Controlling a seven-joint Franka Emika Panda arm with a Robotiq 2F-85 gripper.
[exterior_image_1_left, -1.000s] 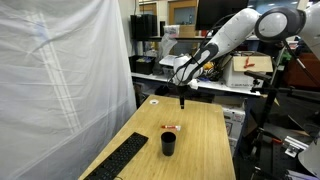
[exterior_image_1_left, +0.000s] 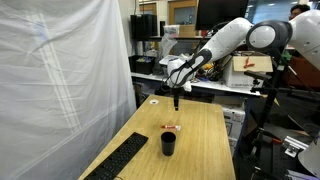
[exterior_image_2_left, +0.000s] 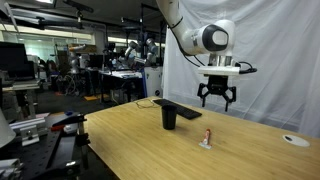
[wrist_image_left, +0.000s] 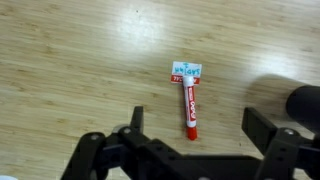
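A slim marker-like stick with a red end (wrist_image_left: 191, 110) lies on the wooden table, a small white and red-printed piece (wrist_image_left: 186, 70) at its other end. In the wrist view it sits between and beyond the fingers of my gripper, which stands open and empty. The gripper (exterior_image_2_left: 217, 97) hangs well above the table in the second exterior view, over the area behind the stick (exterior_image_2_left: 208, 136). A black cup (exterior_image_2_left: 169, 111) stands upright close to the stick; only part of this cup (wrist_image_left: 305, 105) shows at the wrist view's right edge.
A black keyboard (exterior_image_1_left: 117, 157) lies along the table's left side, near a white curtain (exterior_image_1_left: 65, 90). A white round item (exterior_image_2_left: 296, 141) rests at the other end. Much of the wooden tabletop (exterior_image_1_left: 205, 145) is bare.
Over the last second the gripper came slightly lower and toward the left in the first exterior view. The stick and cup have stayed put.
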